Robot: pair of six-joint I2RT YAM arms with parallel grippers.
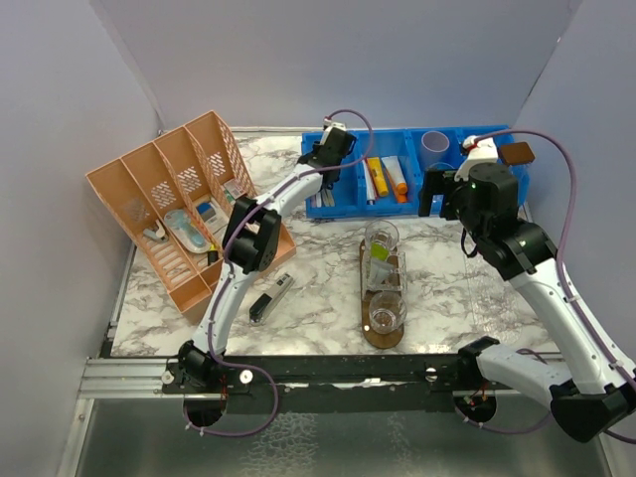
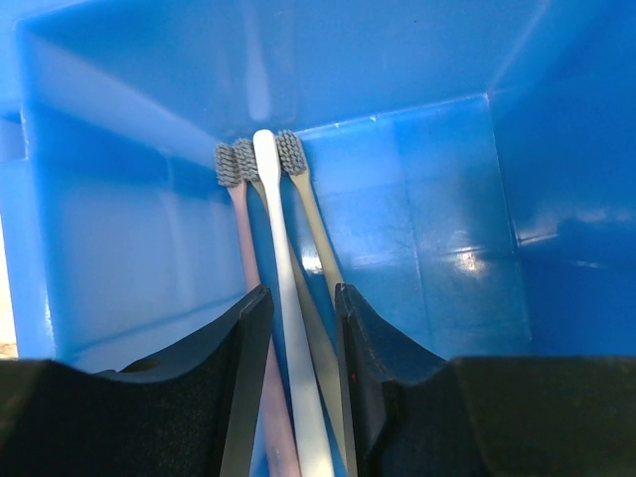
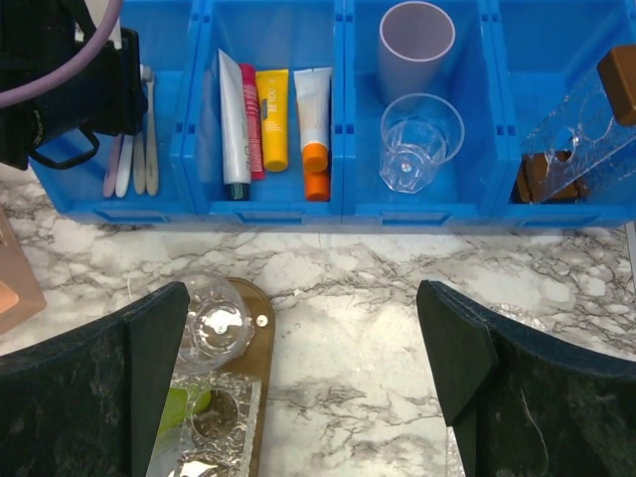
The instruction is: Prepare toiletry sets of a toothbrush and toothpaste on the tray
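My left gripper is over the leftmost compartment of the blue organizer (image 2: 437,229), its fingertips part open over several toothbrushes: a pink one (image 2: 241,224), a white one (image 2: 296,338) and beige ones (image 2: 318,229). Whether it touches any is unclear. Toothpaste tubes (image 3: 273,114) lie in the neighbouring compartment. My right gripper stands open above the marble table, in front of the organizer. A wooden tray (image 3: 261,333) below holds clear cups (image 3: 219,328) and a holder with a green item.
A peach divided organizer (image 1: 149,199) fills the left side. A stapler-like object (image 1: 271,298) lies near it. Cups (image 3: 417,45) stand in the organizer's third compartment. The table right of the tray is mostly clear.
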